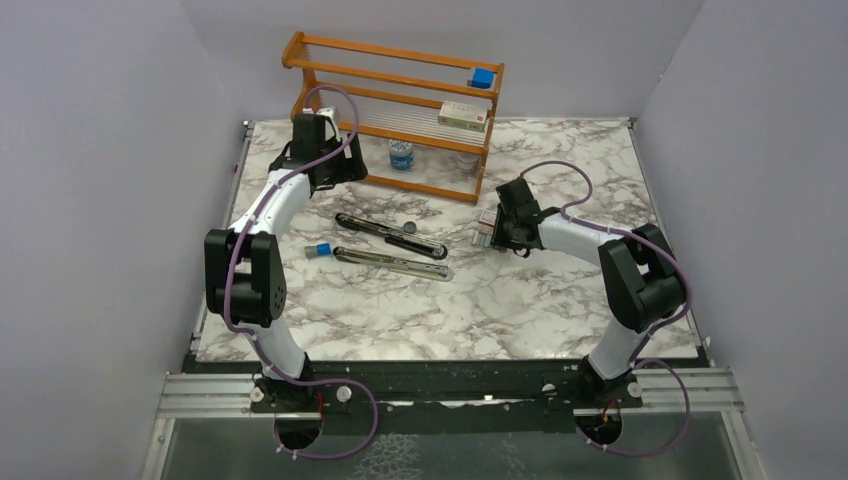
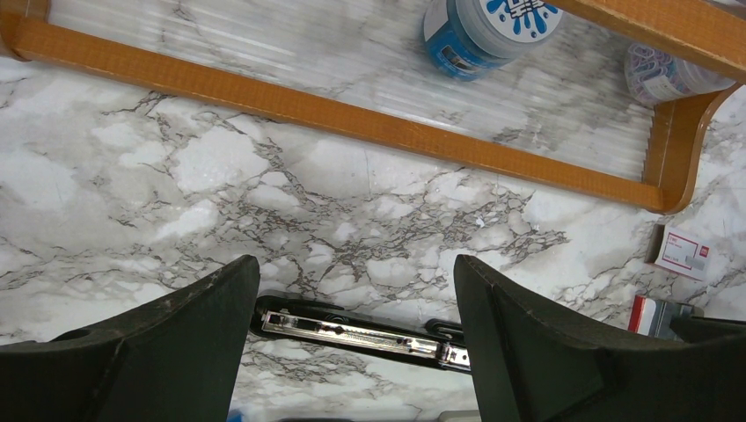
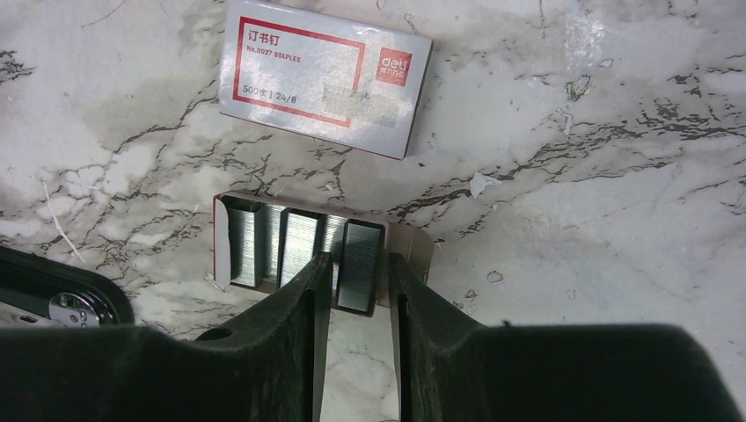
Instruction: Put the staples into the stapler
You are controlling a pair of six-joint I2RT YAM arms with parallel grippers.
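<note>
In the right wrist view, an open staple box (image 3: 223, 246) holds several staple strips side by side. My right gripper is shut on the dark strip (image 3: 359, 280) at the box's right end; that strip's near end reaches past the box's edge. Left of the box, a long black stapler (image 1: 385, 231) lies on the table, its metal channel (image 2: 356, 333) showing in the left wrist view. Up at the shelf, my left gripper hangs open and empty, well away from the stapler.
A closed staple box (image 3: 321, 75) lies just beyond the open one. In front of the stapler is another long stapler-like piece (image 1: 392, 264); a small blue object (image 1: 322, 249) sits to its left. The wooden shelf (image 1: 420, 187) closes off the back. Front table area is clear.
</note>
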